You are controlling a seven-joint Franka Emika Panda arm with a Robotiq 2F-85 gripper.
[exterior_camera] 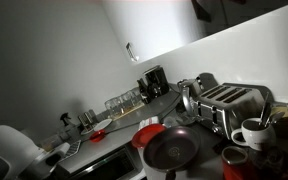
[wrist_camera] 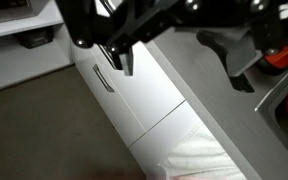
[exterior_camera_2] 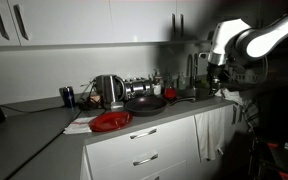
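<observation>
A dark frying pan (exterior_camera: 171, 149) rests on the counter. Its handle points towards the front in exterior view 1. Behind it is a red plate (exterior_camera: 147, 134), which also appears as a red dish (exterior_camera_2: 110, 121) in exterior view 2. At the right end of the counter hangs my gripper (exterior_camera_2: 221, 84), well apart from the pan. In the wrist view the gripper is open, its dark fingers (wrist_camera: 126, 62) spread wide. Nothing is held between them. Below lie the counter's edge and white drawer fronts (wrist_camera: 149, 85).
A toaster (exterior_camera: 227, 106), a white mug (exterior_camera: 254, 134) and a red-topped jar (exterior_camera: 236, 160) crowd the right of exterior view 1. A coffee maker (exterior_camera: 154, 82) stands farther back. White cloths (exterior_camera_2: 208, 132) hang from the counter front.
</observation>
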